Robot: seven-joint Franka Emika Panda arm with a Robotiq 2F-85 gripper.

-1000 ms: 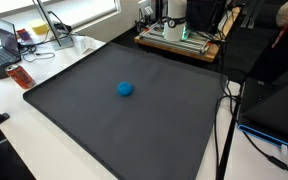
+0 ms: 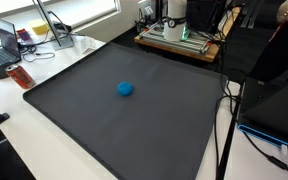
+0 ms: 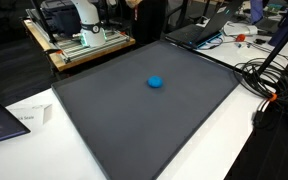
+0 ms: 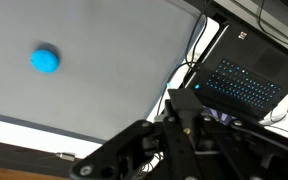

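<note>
A small round blue object (image 2: 125, 89) lies on the dark grey mat (image 2: 114, 120), with bare mat around it. The second exterior view has the same blue object (image 3: 155, 82) toward the far half of the mat. From the wrist, the blue object (image 4: 45, 61) appears at upper left, well apart from my gripper. The gripper's dark body fills the lower right, its fingers close together and seemingly shut. What may be between them cannot be made out. Neither exterior view shows the gripper.
An open laptop (image 4: 246, 73) and loose cables lie beyond the mat's edge. A red can (image 2: 20, 77) stands on the white table, left of the mat. A wooden-edged stand (image 3: 84, 48) with white and green equipment is at the back. Most of the mat is free.
</note>
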